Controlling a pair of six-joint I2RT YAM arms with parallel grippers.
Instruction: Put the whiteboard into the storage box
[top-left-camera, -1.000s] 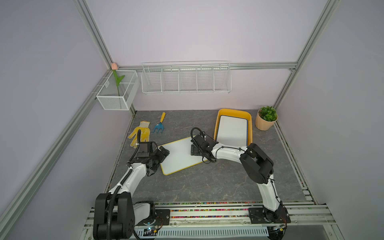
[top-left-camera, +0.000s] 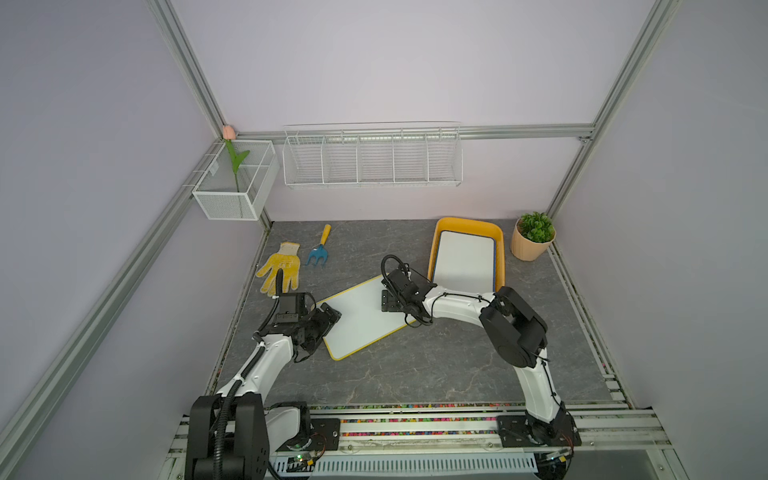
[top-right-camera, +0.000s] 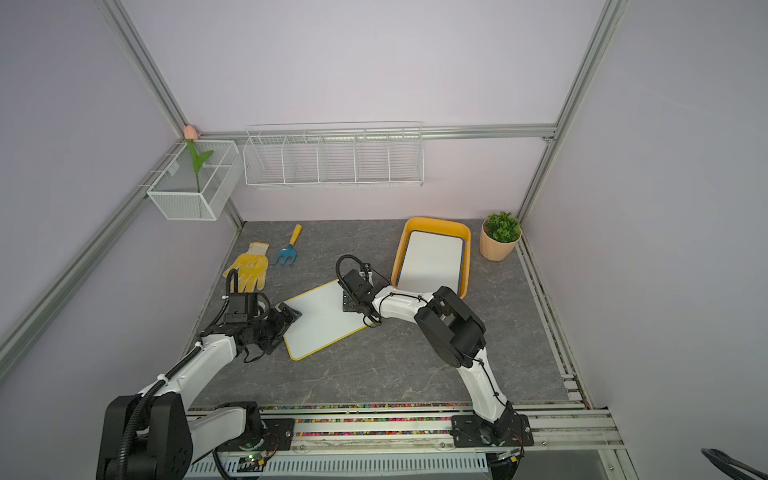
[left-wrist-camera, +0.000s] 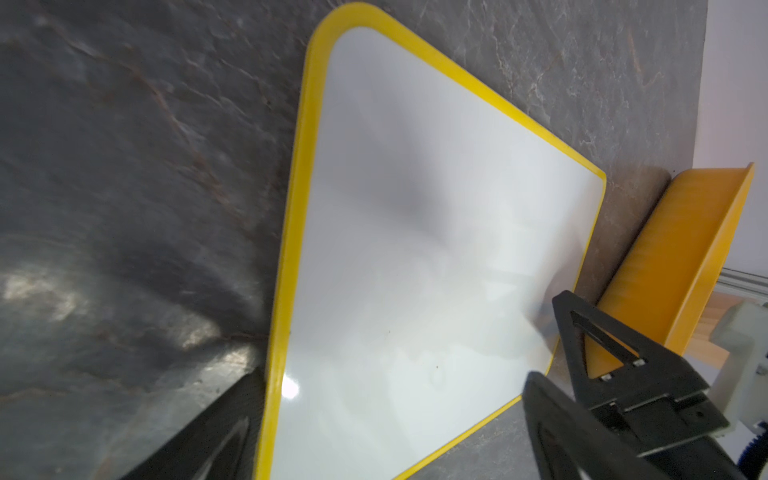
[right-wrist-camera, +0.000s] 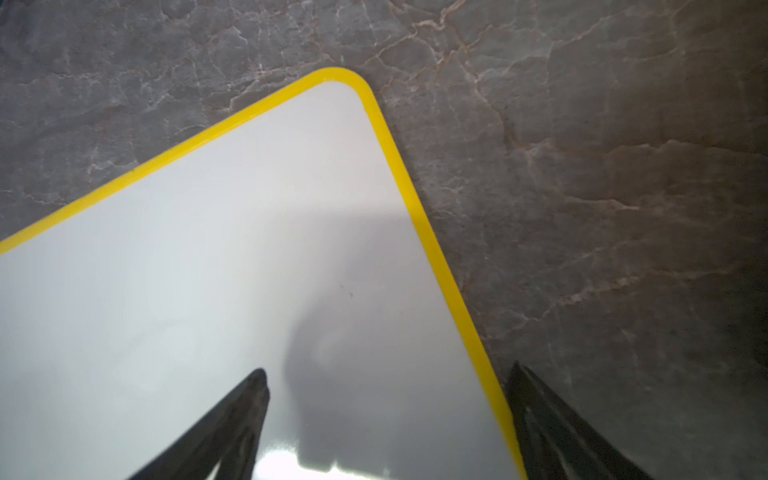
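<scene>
A white whiteboard (top-left-camera: 360, 320) with a yellow rim lies at a slant in the middle of the table. At its left end is my left gripper, open, its fingers on either side of the board's edge region, the rim passing close to one finger. My right gripper stands open over the opposite end; one of its fingers (right-wrist-camera: 552, 424) is at the yellow rim, the other over the white face. Whether they touch the board I cannot tell. The yellow storage box (top-left-camera: 501, 248) stands at the back right, with another white board (top-left-camera: 465, 260) in it.
A potted plant (top-left-camera: 534, 236) stands right of the box. Yellow gloves (top-left-camera: 281, 268) and a blue fork (top-left-camera: 317, 254) lie at the back left. Wire baskets (top-left-camera: 372, 158) hang on the back wall. The table's front is clear.
The whiteboard's left end has swung slightly toward the front of the table, and my left gripper has shifted a little that way. The right arm looks unmoved.
</scene>
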